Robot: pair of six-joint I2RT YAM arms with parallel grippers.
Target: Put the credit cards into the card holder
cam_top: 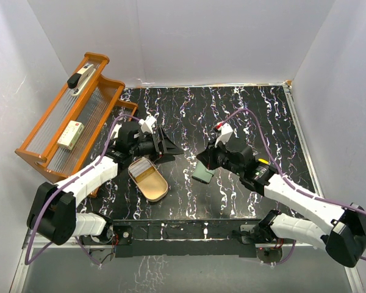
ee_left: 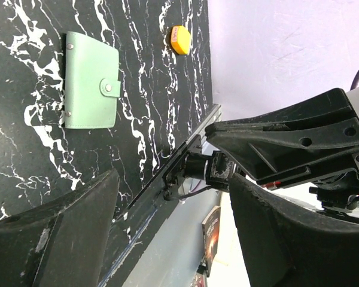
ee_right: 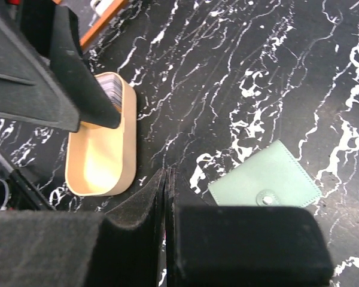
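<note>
The mint-green card holder (cam_top: 202, 174) lies closed on the black marble table, its snap flap showing in the left wrist view (ee_left: 88, 84). Left of it is a tan box (cam_top: 147, 184) with striped, card-like items at one end (ee_right: 111, 89). My left gripper (cam_top: 174, 151) hangs above and between box and holder, fingers apart, nothing visible between them. My right gripper, shut with nothing showing between its fingers, is just above the holder, which it partly hides in its wrist view.
A wooden rack (cam_top: 43, 143) with devices stands along the left. A small yellow block (ee_left: 180, 39) lies right of the holder. The back of the table is clear.
</note>
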